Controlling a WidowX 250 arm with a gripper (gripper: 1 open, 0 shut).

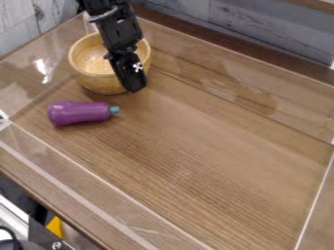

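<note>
A yellow-tan bowl (93, 68) sits at the upper left of the wooden table. The black robot gripper (129, 73) comes down from the top over the bowl's right side, its fingers at or inside the right rim; whether they are open or shut is unclear. A purple eggplant (81, 112) lies on the table just in front of the bowl, apart from the gripper.
The table (222, 156) is bare across the middle and right. A grey wall or ledge runs along the back. The table's left edge drops off at the lower left, where dark cables and a yellow object show.
</note>
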